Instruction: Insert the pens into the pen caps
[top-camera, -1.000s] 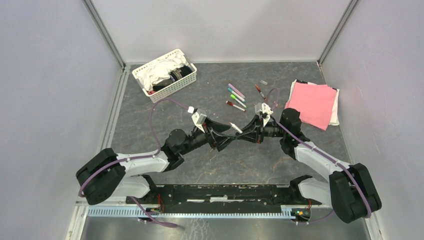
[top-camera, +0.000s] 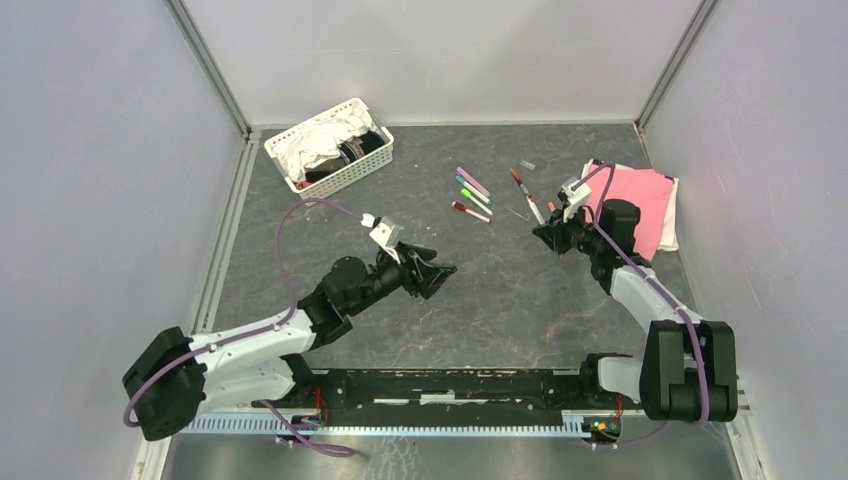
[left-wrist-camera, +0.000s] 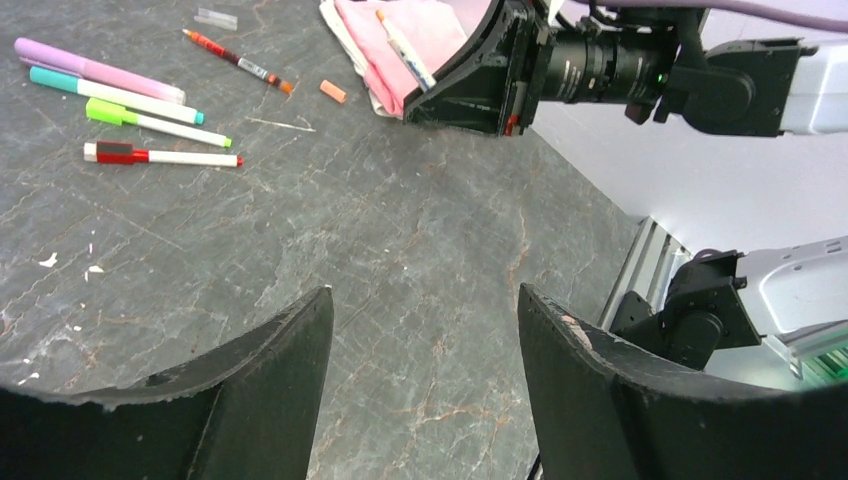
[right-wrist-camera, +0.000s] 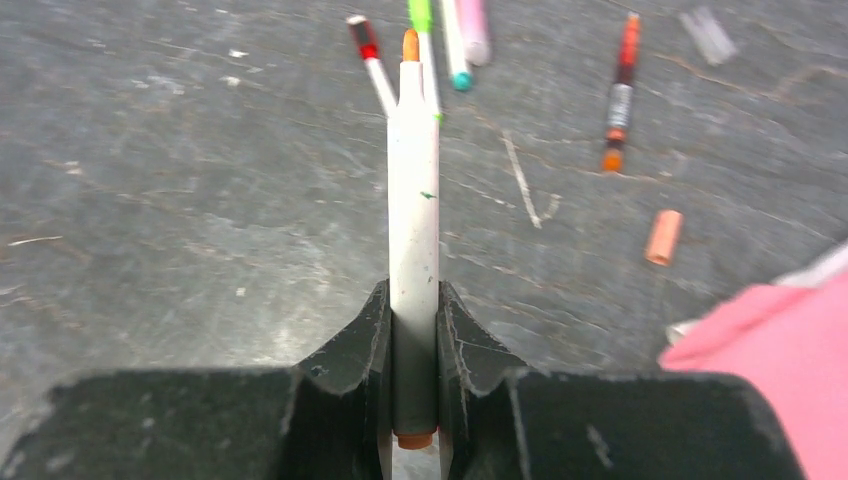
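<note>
My right gripper is shut on a white pen with an orange tip, held beside the pink cloth. An orange cap and a red-orange pen lie on the table nearby. Red, green, teal and pink-purple pens lie grouped at the back centre, with a small clear piece behind. My left gripper stands open and empty over the middle, apart from the right one.
A white basket of cloths sits at back left; folded pink cloths lie at the right. The front and left of the table are clear.
My right gripper has moved right and back with the white pen, away from the left one. The left arm has drawn back slightly to the left.
</note>
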